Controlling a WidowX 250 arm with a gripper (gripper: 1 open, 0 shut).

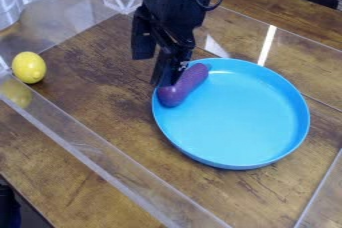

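A purple oblong object (pixel 183 86) lies tilted on the left part of a round blue plate (pixel 243 116). My black gripper (pixel 163 72) hangs from the top of the view, lowered to the plate's upper-left edge beside the purple object, partly over its upper left side. It stands open; whether a finger touches the object cannot be told.
A yellow lemon-like object (pixel 28 67) lies at the left edge, near a pale rail. The wooden tabletop (pixel 94 112) is otherwise bare left of the plate and below it.
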